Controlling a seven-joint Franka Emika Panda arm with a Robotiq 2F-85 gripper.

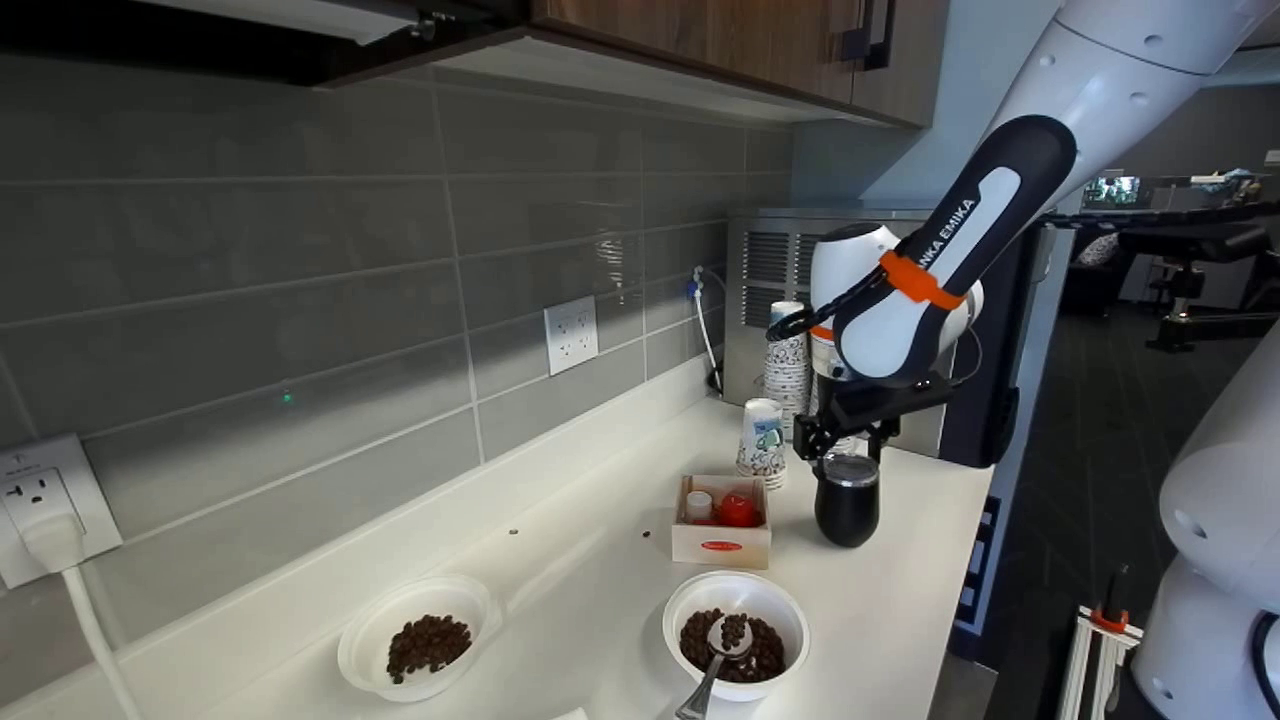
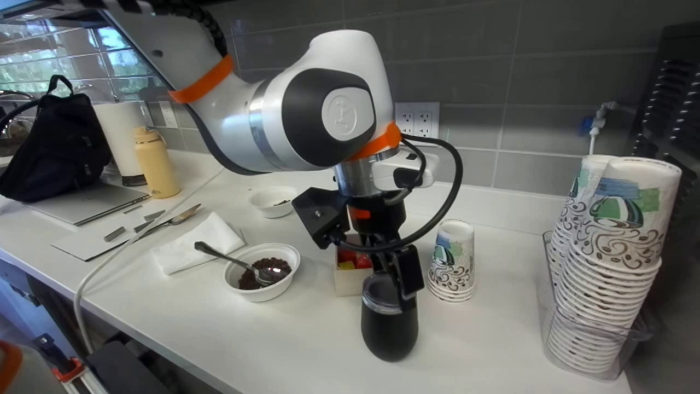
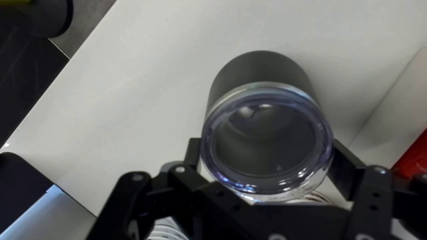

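A black tumbler (image 1: 847, 510) with a clear lid (image 3: 266, 140) stands upright on the white counter. My gripper is open around the lid, one dark finger (image 3: 193, 153) on the left and the other finger (image 3: 345, 170) on the right. Both fingers are very close to the lid's sides; whether they touch it is hard to tell. In exterior view 2 the near finger (image 2: 408, 276) hides part of the tumbler's rim. The cup looks empty through its lid.
Beside the tumbler sits a small wooden box (image 1: 720, 546) with red items. A short paper-cup stack (image 2: 453, 262) and a tall stack (image 2: 600, 276) stand near. One bowl of dark beans (image 1: 737, 636) holds a spoon; another bowl (image 1: 420, 636) is nearer the wall. The counter's front edge is close.
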